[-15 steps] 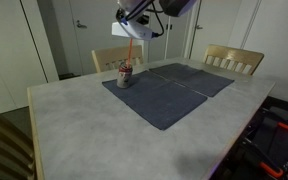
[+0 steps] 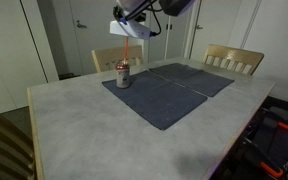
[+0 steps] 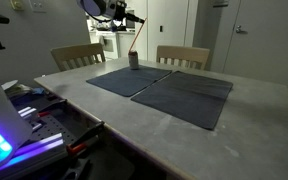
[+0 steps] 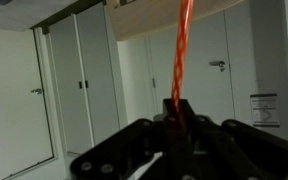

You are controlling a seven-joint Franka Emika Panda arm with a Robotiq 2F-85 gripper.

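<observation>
A thin red-orange stick (image 4: 182,50) rises from between the fingers of my gripper in the wrist view, and the gripper is shut on it. Seen from exterior view 1, the stick (image 2: 125,50) stands nearly upright, its lower end at the top of a small can-like container (image 2: 122,77). In exterior view 2 the stick (image 3: 136,38) leans, and its low end meets the container (image 3: 134,61) at the rim. How deep the end sits inside is hidden. The container stands on the back part of a dark mat.
Two dark mats, a nearer one (image 2: 164,103) and a farther one (image 2: 192,76), lie on the pale table (image 2: 74,130). Wooden chairs (image 3: 182,58) stand along the table's edges. Much of the tabletop is bare.
The stick's top and the gripper have shifted slightly left in exterior view 1, so the stick looks more upright. The container appears slightly farther left too.
</observation>
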